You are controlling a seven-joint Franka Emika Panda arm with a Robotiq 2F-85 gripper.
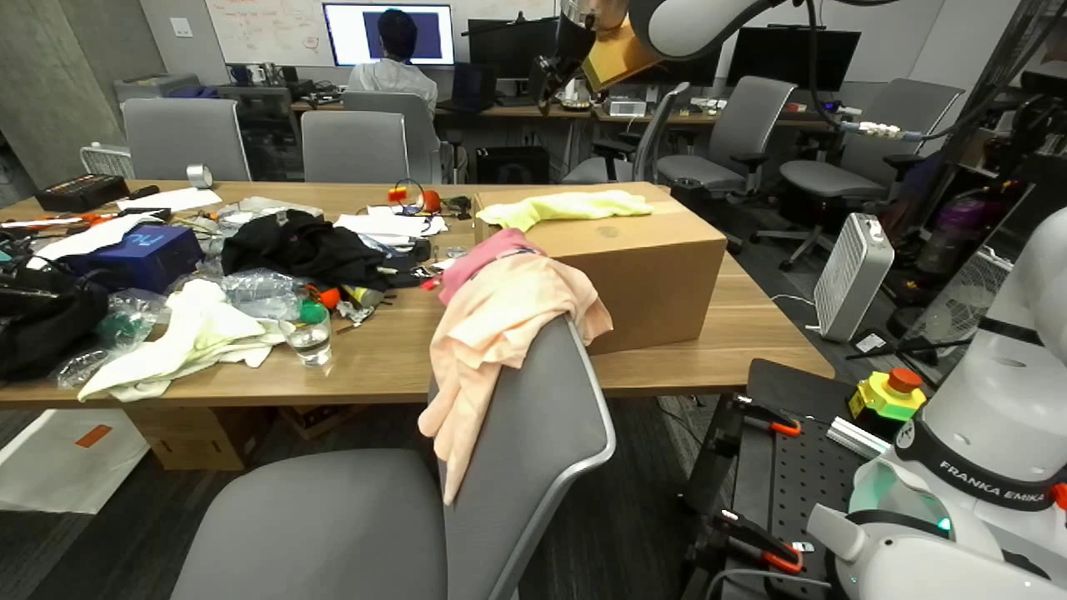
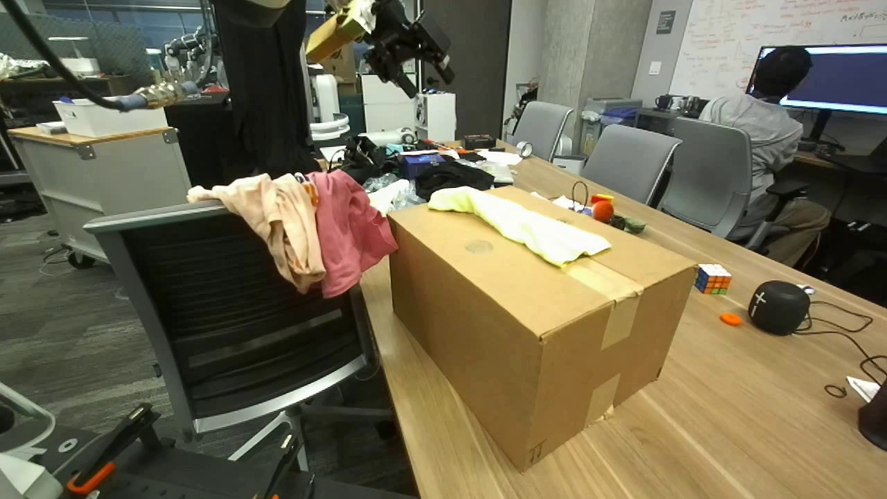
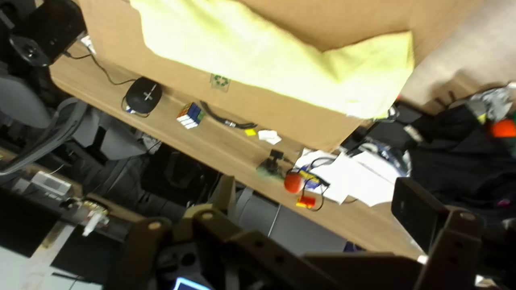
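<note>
A yellow cloth (image 1: 565, 207) lies in a loose strip across the top of a closed cardboard box (image 2: 466, 349). In the wrist view the same cloth (image 3: 290, 63) fills the upper part, clear of my fingers. My gripper (image 2: 430, 79) hangs in the air well above the box, open, with nothing between its fingers. A peach cloth (image 1: 510, 310) and a pink cloth (image 2: 349, 229) drape over the back of the grey chair beside the table.
The box stands on the wooden table (image 1: 400, 340). Clutter covers the table's far left: a black cloth (image 1: 300, 248), a white cloth (image 1: 195, 335), a blue box (image 1: 140, 257) and a glass of water (image 1: 312, 345). A Rubik's cube (image 2: 713, 279) and a black speaker (image 2: 779, 307) sit behind the box.
</note>
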